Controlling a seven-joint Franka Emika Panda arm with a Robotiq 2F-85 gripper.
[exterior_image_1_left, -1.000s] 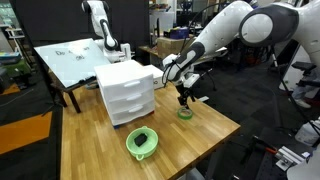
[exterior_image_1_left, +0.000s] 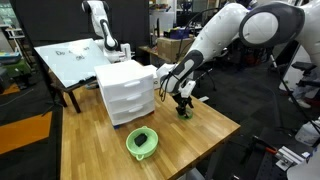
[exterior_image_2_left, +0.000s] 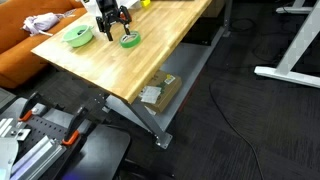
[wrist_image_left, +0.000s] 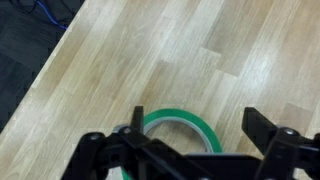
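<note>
A green ring that looks like a roll of tape (exterior_image_2_left: 130, 41) lies flat on the wooden table, near its edge in exterior view 2. The wrist view shows part of the green ring (wrist_image_left: 172, 113), with bare wood inside it; its near side is cut off or hidden by the gripper. My gripper stands open above the ring, its black fingers apart to either side and nothing held between them. From exterior view 1, the gripper (exterior_image_1_left: 184, 103) is just over the green ring (exterior_image_1_left: 185, 115) and partly covers it.
A green bowl (exterior_image_1_left: 142, 148) with something dark inside stands toward the table's front. Behind it is a white drawer unit (exterior_image_1_left: 128, 92). Bare wood (exterior_image_1_left: 105, 150) lies left of the bowl. The table edge runs close by the ring.
My gripper has come down toward the green ring over the last second and now hides more of it in exterior view 1. Ring and bowl appear unmoved.
</note>
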